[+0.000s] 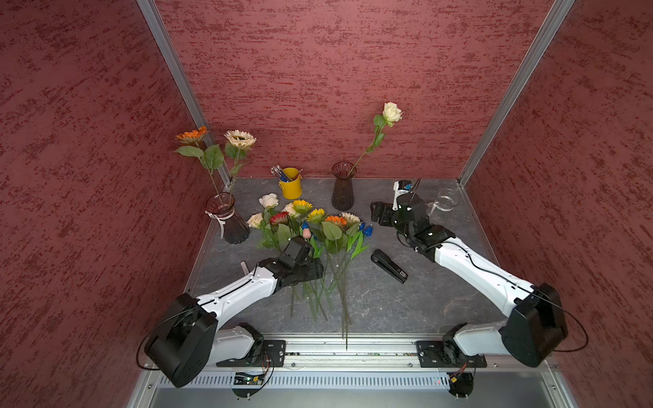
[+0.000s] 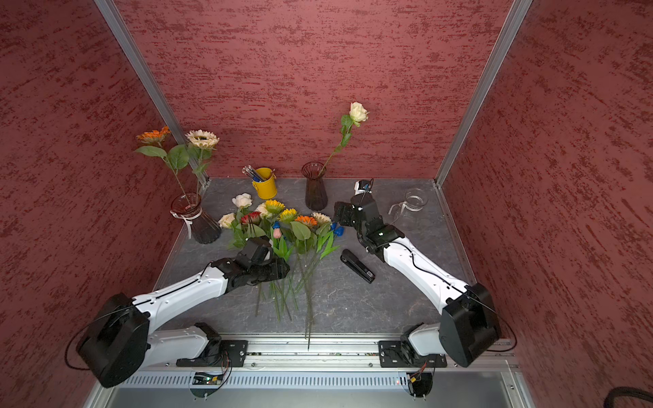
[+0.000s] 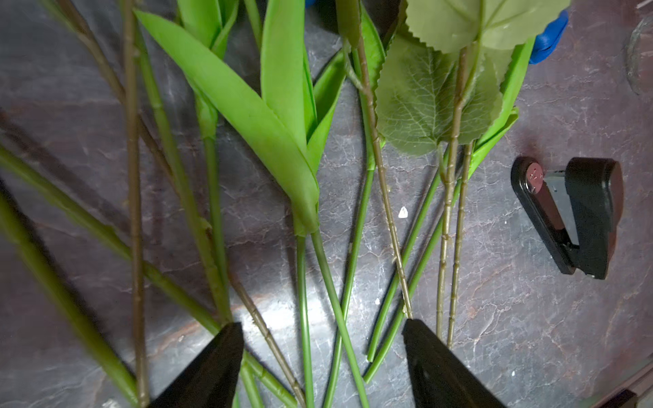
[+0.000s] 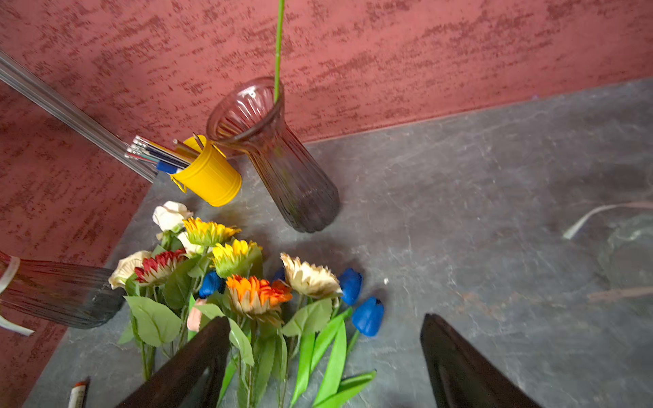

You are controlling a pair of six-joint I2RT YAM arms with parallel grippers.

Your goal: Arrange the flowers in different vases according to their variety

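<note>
A bunch of mixed flowers lies mid-table, with an orange sunflower [image 4: 255, 295], yellow ones [image 4: 234, 257], blue tulips [image 4: 368, 316] and white roses [image 4: 170, 215]. My left gripper hovers over their stems, its fingers apart and several green and brown stems visible between them. The right gripper stands open above the table, apart from the middle vase [image 1: 343, 193]. One white rose [image 1: 391, 113] leans in that dark vase. The left vase [image 1: 229, 217], tied with a white ribbon, holds an orange sunflower [image 1: 192, 135] and a cream one [image 1: 240, 140].
A yellow pencil bucket [image 1: 291, 183] stands at the back between the vases. A black stapler [image 1: 389, 266] lies right of the stems. A clear glass vase [image 2: 415, 198] stands at the back right. The front right table area is free.
</note>
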